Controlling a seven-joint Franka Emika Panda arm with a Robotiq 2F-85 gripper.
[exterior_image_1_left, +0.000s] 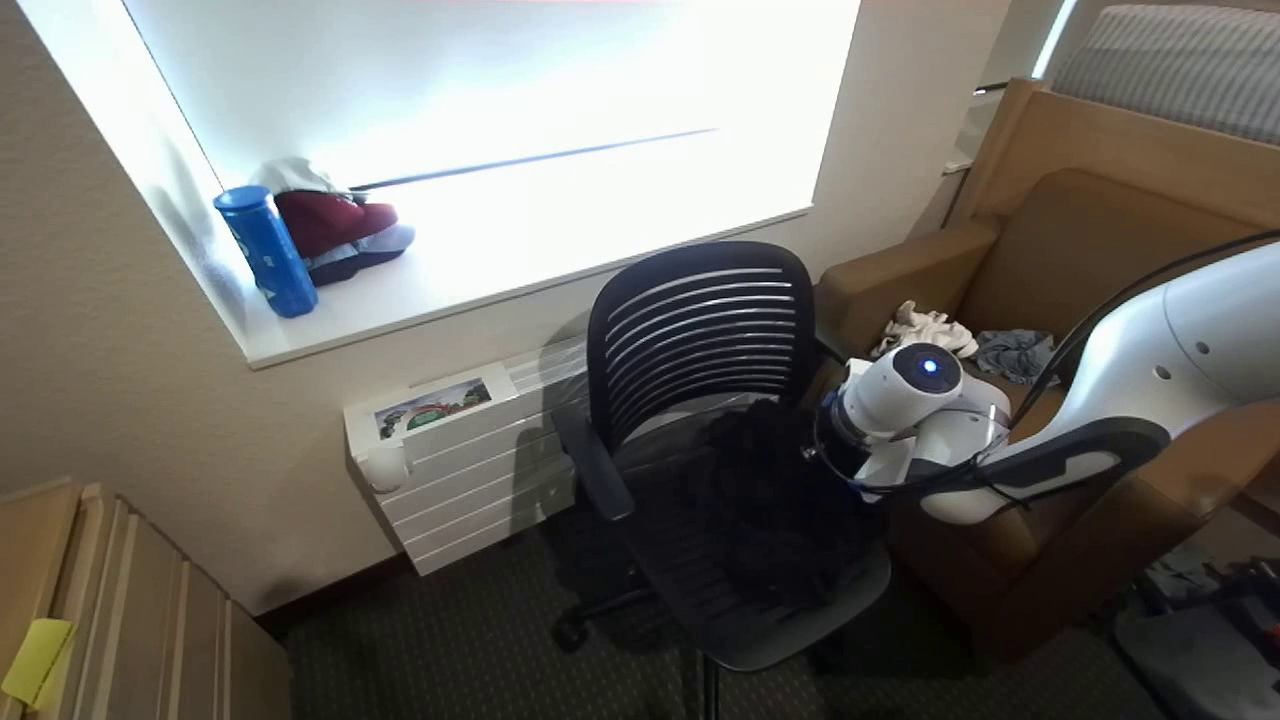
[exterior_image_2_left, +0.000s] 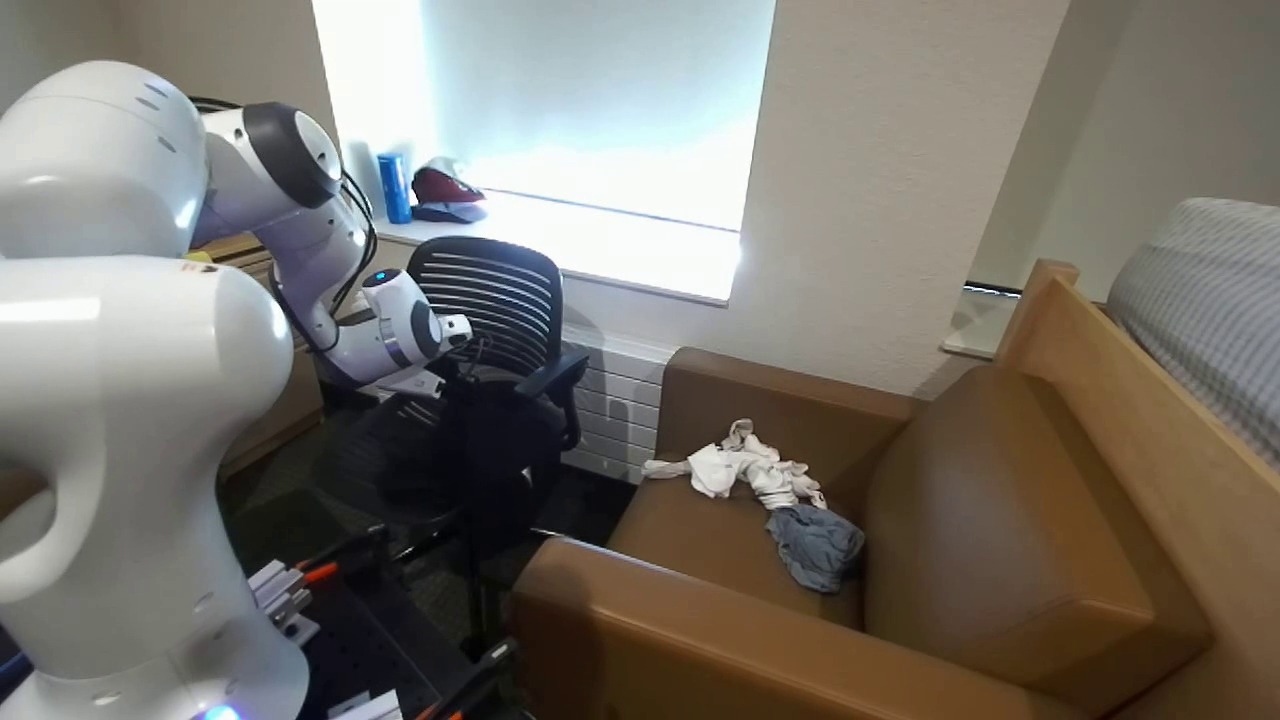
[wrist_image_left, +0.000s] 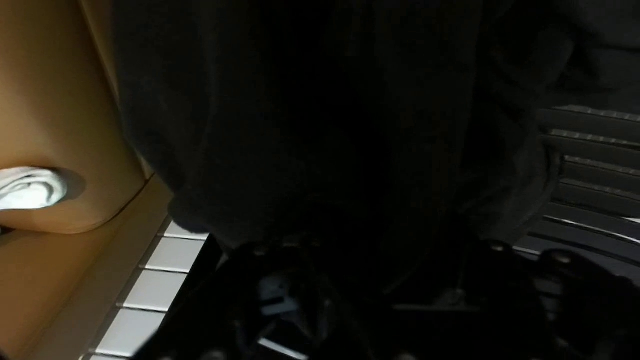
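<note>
A dark cloth lies bunched on the seat of the black office chair. In the wrist view that cloth fills the middle, directly in front of my hand. My gripper is low over the chair, at the cloth. Its fingers are lost in black against black, so neither their spacing nor any cloth between them can be made out. On the brown armchair lie a white cloth and a grey cloth, both clear of my arm.
A blue canister and a stack of caps, one dark red, stand on the windowsill. The chair's armrest and backrest rise close to my hand. A white slatted heater runs below the window.
</note>
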